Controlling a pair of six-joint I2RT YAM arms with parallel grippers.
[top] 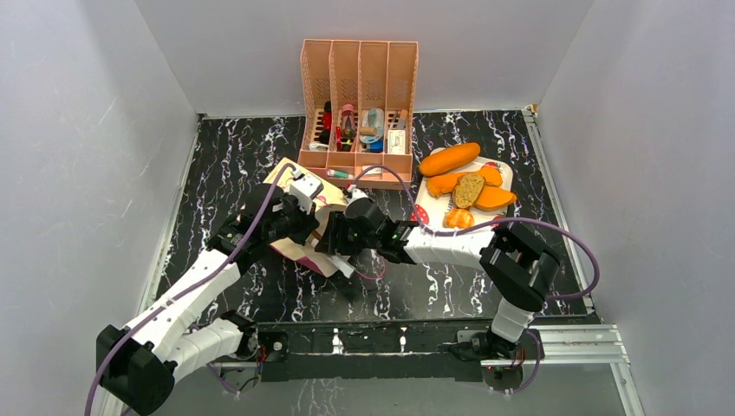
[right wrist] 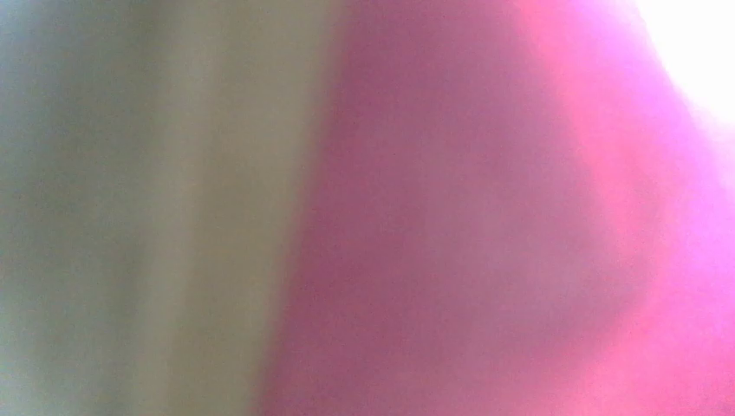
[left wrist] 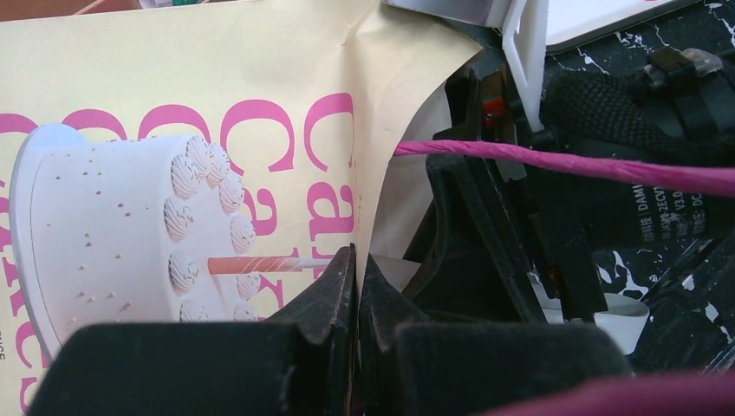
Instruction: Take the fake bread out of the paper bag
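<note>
The cream paper bag (top: 293, 173) with pink lettering and a cake print lies left of centre, its mouth toward the right. My left gripper is shut on the bag's thin rim (left wrist: 374, 104). My right gripper (top: 325, 241) reaches into the mouth; its fingertips are hidden inside, and the right wrist view is only a blur of beige and pink, so its fingers cannot be judged. The pink cord handle (left wrist: 555, 160) stretches across the right gripper. Whatever is inside the bag is hidden.
A white board (top: 426, 208) holding several bread pieces sits at the right. A peach organiser (top: 373, 74) with small items stands at the back. The dark marble table is clear in front of the board and at the far left.
</note>
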